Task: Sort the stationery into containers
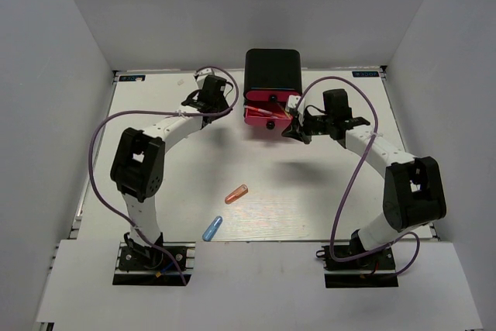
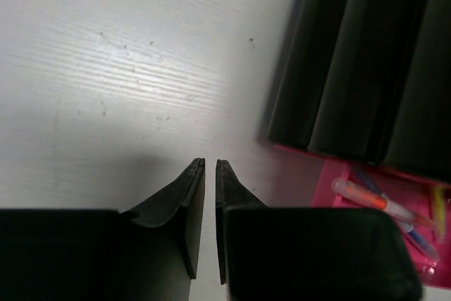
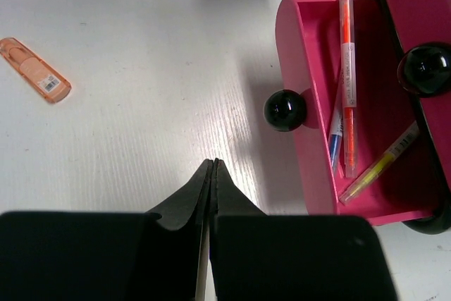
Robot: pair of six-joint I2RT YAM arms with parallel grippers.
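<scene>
The black container with pink drawers (image 1: 273, 69) stands at the back centre. Its open lower pink drawer (image 3: 310, 174) holds an orange-red pen (image 3: 348, 68), a blue pen (image 3: 335, 142) and a yellow pen (image 3: 387, 158). An orange piece (image 1: 236, 194) and a blue piece (image 1: 212, 228) lie loose at the table's front. My left gripper is left of the container, its fingertips almost together; I see no object between them. My right gripper is shut by the drawer's front right, nothing visible between its fingers.
The white table (image 1: 178, 191) is mostly clear in the middle and at both sides. Black knobs (image 3: 285, 109) stick out from the drawers. Purple cables loop over both arms.
</scene>
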